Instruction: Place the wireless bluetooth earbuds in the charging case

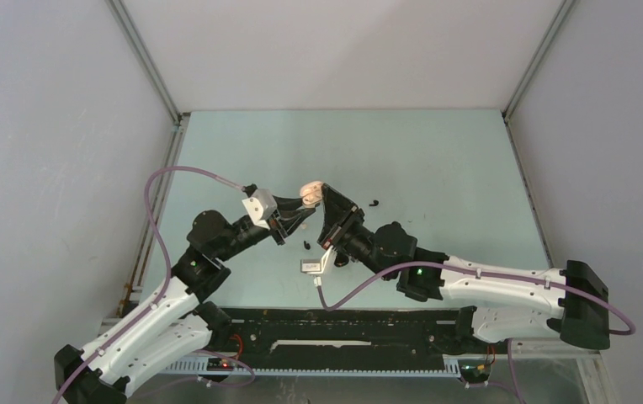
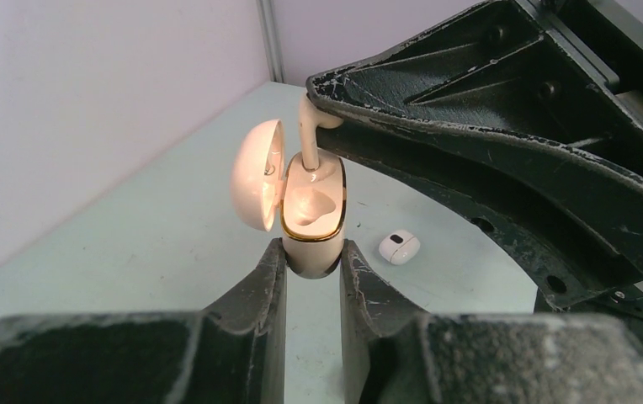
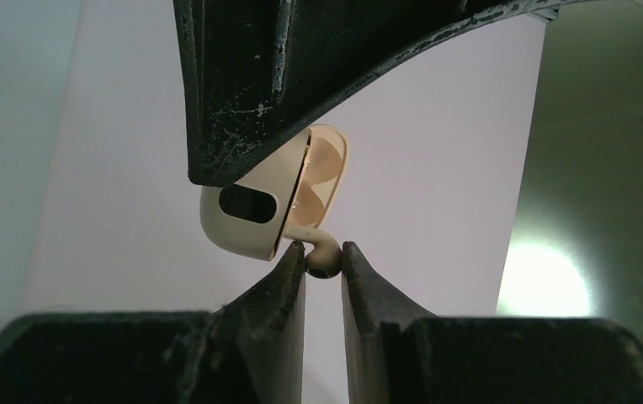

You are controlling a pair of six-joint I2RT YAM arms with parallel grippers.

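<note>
The white charging case (image 2: pixel 311 244) with its lid (image 2: pixel 252 177) open is held upright by my left gripper, shut on its base. A white earbud (image 2: pixel 308 135) stands with its stem down at one socket of the case; the other socket looks empty. My right gripper is shut on that earbud, and its black body hides part of the bud in the left wrist view. In the top view the two grippers meet at the case (image 1: pixel 311 192) above the middle of the table.
A second charging case, white and closed, lies on the pale table (image 2: pixel 133 269) below the grippers. Small dark pieces (image 1: pixel 374 203) lie on the table. The back of the table is clear.
</note>
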